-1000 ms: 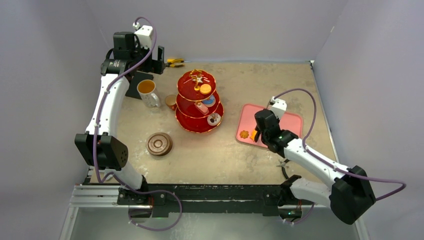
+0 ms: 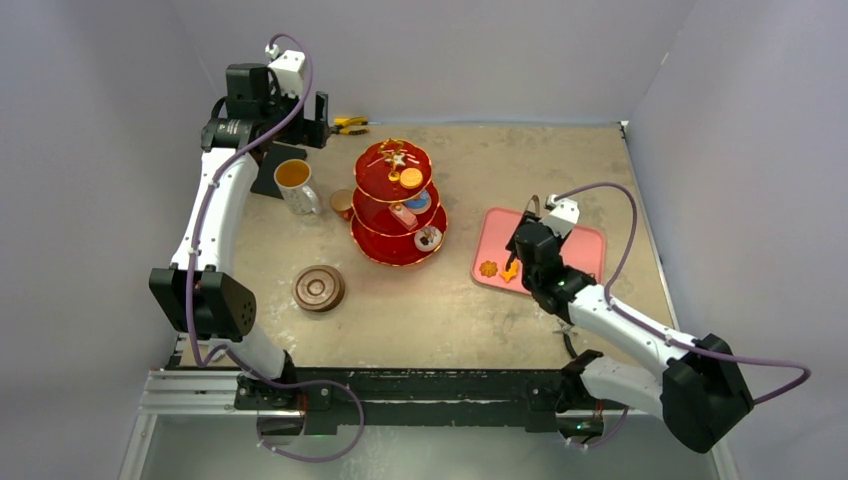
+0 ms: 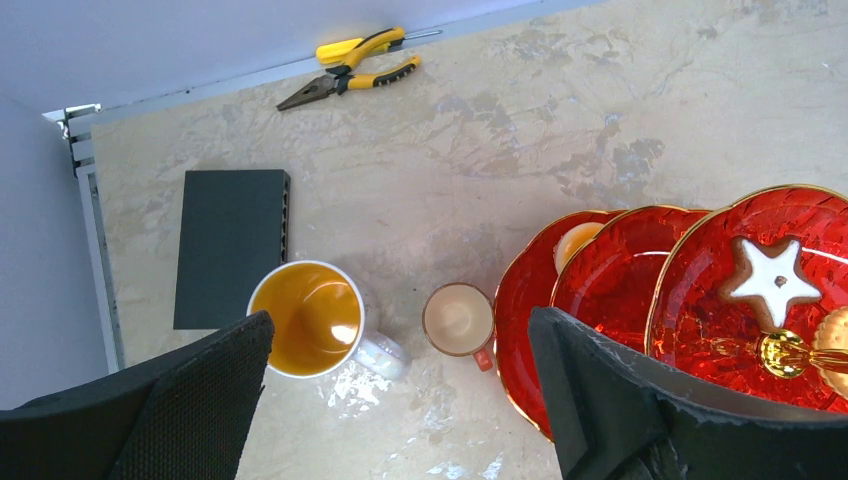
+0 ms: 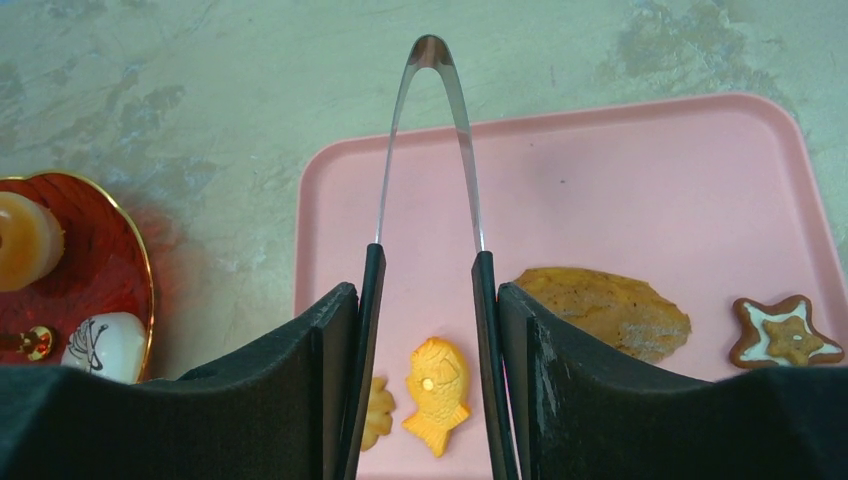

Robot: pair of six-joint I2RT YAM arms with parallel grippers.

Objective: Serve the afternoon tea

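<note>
Between the fingers of my right gripper are metal tongs (image 4: 371, 300) with black handles. Its fingers are part open, with a tong arm against each finger and the two arms spread apart. Below them, on the pink tray (image 4: 650, 160), lie a fish-shaped treat (image 4: 437, 395), a flower-shaped one (image 4: 378, 412), a brown pastry (image 4: 605, 310) and a star cookie (image 4: 785, 333). The tong tips are out of the right wrist view. My left gripper stands open and empty at the back left. A red three-tier stand (image 2: 385, 250) with several sweets is mid-table.
A white mug (image 3: 305, 320) with an amber-coloured inside and a small cup (image 3: 458, 320) stand left of the stand. Pliers (image 3: 380, 78) lie by the back edge, near a dark flat box (image 3: 230, 245). A round brown lidded item (image 2: 319, 288) sits front left. Front centre is bare.
Right of the stand, my right gripper has shifted and turned slightly over the tray. The tongs' loop shows wider apart now. The left arm has stayed still.
</note>
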